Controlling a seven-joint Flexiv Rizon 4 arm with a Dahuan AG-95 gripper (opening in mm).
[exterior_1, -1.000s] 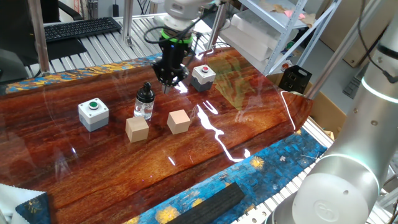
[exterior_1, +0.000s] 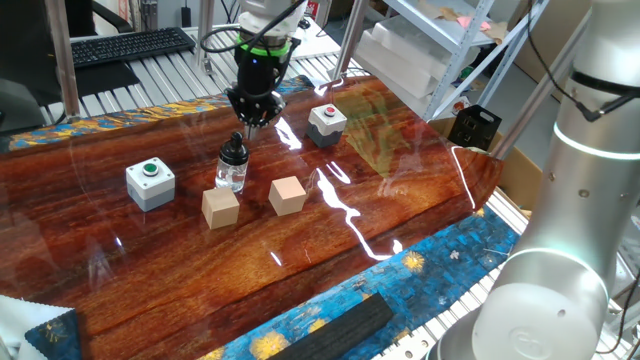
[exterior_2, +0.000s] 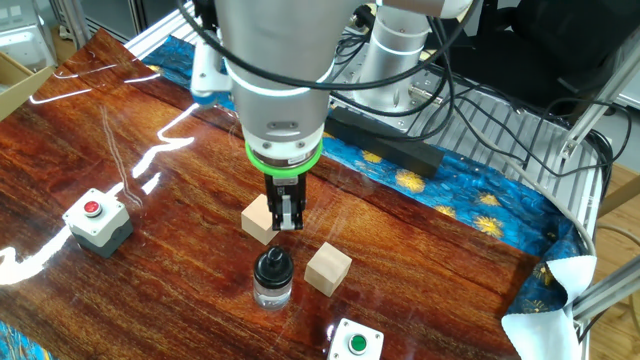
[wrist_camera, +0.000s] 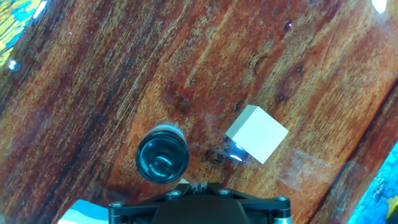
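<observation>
A clear bottle with a black cap (exterior_1: 232, 165) stands upright on the glossy wooden table. Two plain wooden cubes sit near it, one cube (exterior_1: 220, 208) close in front and another cube (exterior_1: 287, 196) to its right. My gripper (exterior_1: 251, 134) hangs above the table, behind the bottle in exterior view 1. Seen from exterior view 2, the gripper (exterior_2: 288, 226) points down over the area by the bottle (exterior_2: 273, 278) and cubes. In the wrist view the bottle's cap (wrist_camera: 161, 157) and one cube (wrist_camera: 257, 134) lie ahead of the fingers, apart from them. The fingertips look together, with nothing visible between them.
A box with a green button (exterior_1: 150, 184) stands left of the bottle; a box with a red button (exterior_1: 326, 125) stands at the back right. A black bar (exterior_1: 335, 330) lies along the blue patterned cloth (exterior_1: 440, 265). Open table lies at the front left.
In exterior view 1 the gripper has moved left, toward the bottle's side. The bottle, cubes and button boxes have stayed put.
</observation>
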